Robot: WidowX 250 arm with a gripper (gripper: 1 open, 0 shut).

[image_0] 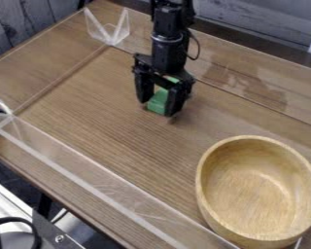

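Observation:
The black gripper point(163, 88) is low over the wooden table point(100, 136), upper middle of the camera view, with its fingers down around a green object point(166, 104). The fingers cover much of the object; whether they are closed on it is unclear.
A large tan wooden bowl point(255, 190) sits at the lower right. A clear plastic piece point(109, 27) stands at the upper left. The table's left and center are otherwise bare. Clear strips run along the left part, and black cable lies at the bottom left corner.

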